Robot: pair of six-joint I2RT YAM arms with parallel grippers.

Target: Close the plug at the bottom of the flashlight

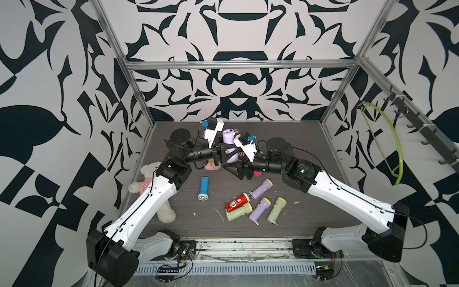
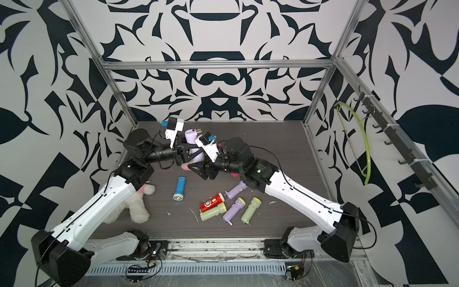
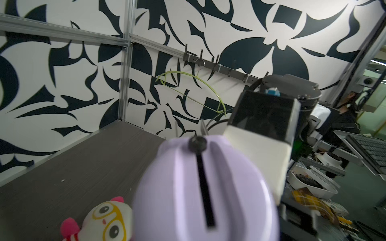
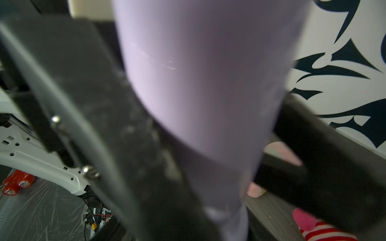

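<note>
A purple flashlight (image 1: pixel 228 136) is held upright between the two arms above the middle of the table, its plug end upward with prongs visible behind its rounded top in the left wrist view (image 3: pixel 205 188). My left gripper (image 1: pixel 222 153) and my right gripper (image 1: pixel 234 167) meet around its body and overlap in both top views. In the right wrist view, dark fingers (image 4: pixel 100 120) lie on either side of the lilac body (image 4: pixel 205 68). Whether either gripper is closed firmly on it I cannot tell; the fingertips are largely hidden.
A blue flashlight (image 1: pixel 203 188), a red one (image 1: pixel 237 202) and several purple and green ones lie on the front table. A white plush bear (image 1: pixel 162 210) is at the left; a striped plush toy (image 3: pixel 100 221) sits behind the grippers. The table's back corners are clear.
</note>
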